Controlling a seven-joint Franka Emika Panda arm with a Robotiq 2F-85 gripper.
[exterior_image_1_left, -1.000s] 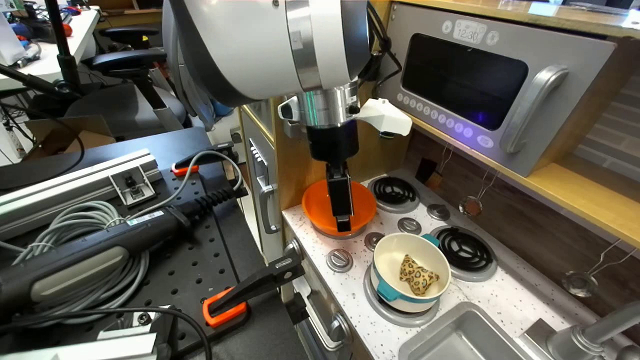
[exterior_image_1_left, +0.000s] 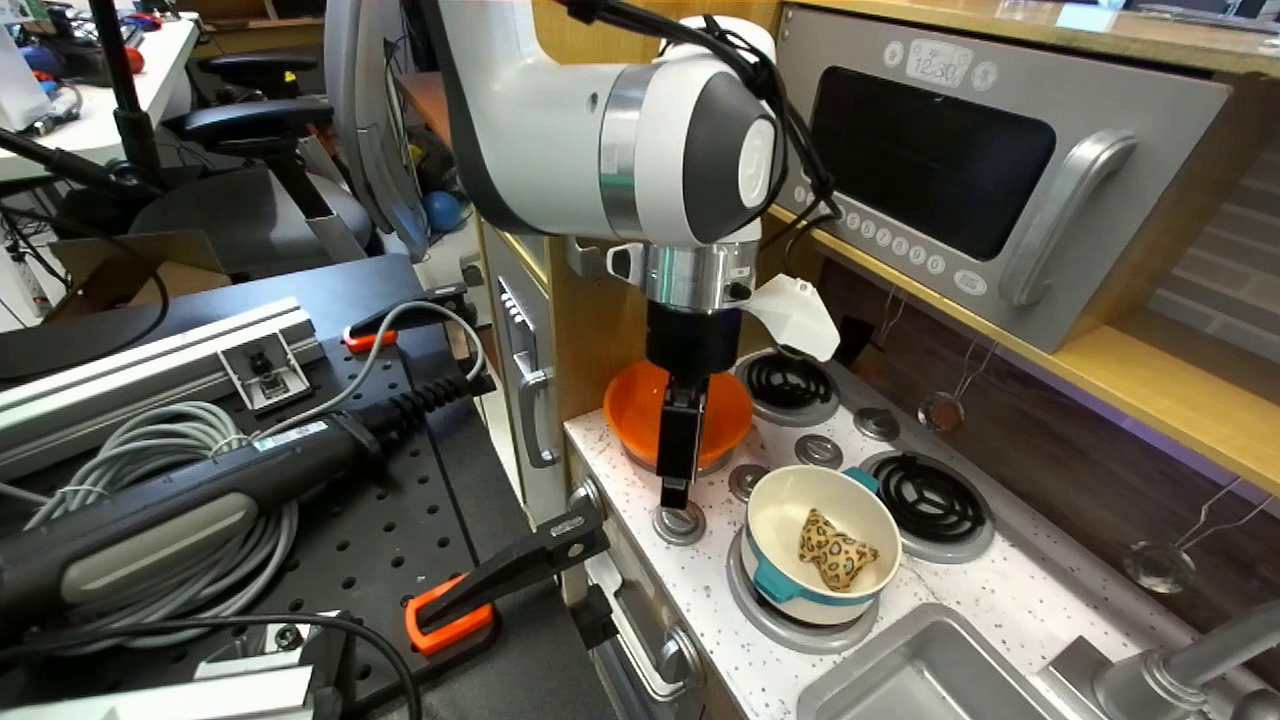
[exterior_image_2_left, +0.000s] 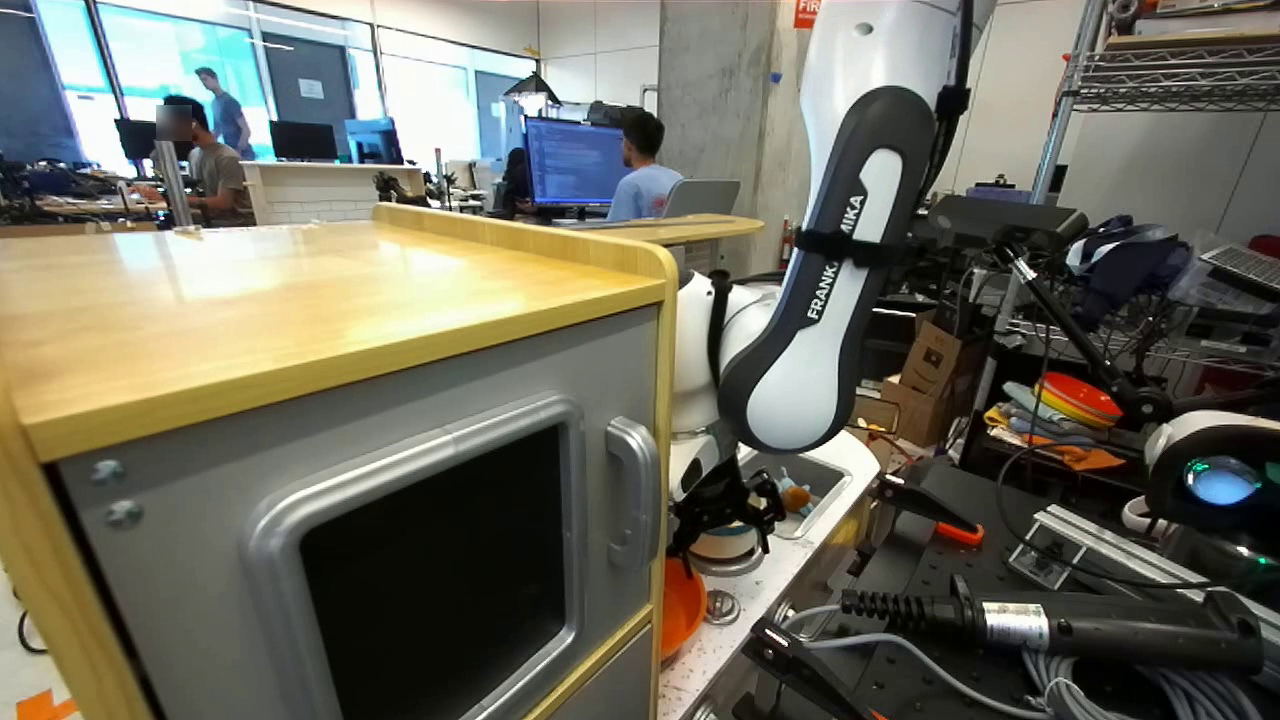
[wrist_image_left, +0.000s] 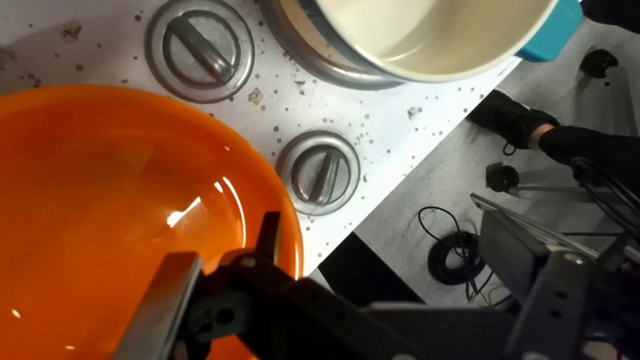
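Observation:
An orange bowl (exterior_image_1_left: 630, 402) sits at the left end of the play stove's counter. My gripper (exterior_image_1_left: 675, 494) points down at the bowl's front side, covering part of it. From the wrist, the gripper is open, its two fingers apart with orange bowl (wrist_image_left: 90, 198) visible beneath and beside the left one. One finger (wrist_image_left: 268, 231) lines up just inside the near rim; whether it touches the bowl cannot be told. A cream pot with teal handles (exterior_image_1_left: 768, 546) stands on the front burner, holding a leopard-print cloth item (exterior_image_1_left: 836, 552).
Stove knobs (exterior_image_1_left: 679, 521) lie between bowl and pot. The microwave (exterior_image_1_left: 936, 156) and its shelf overhang the back of the counter. A cabinet (exterior_image_2_left: 456, 480) closes in the bowl's side. The sink (exterior_image_1_left: 930, 672) is beyond the pot.
Bowl, pot and cloth item have not moved.

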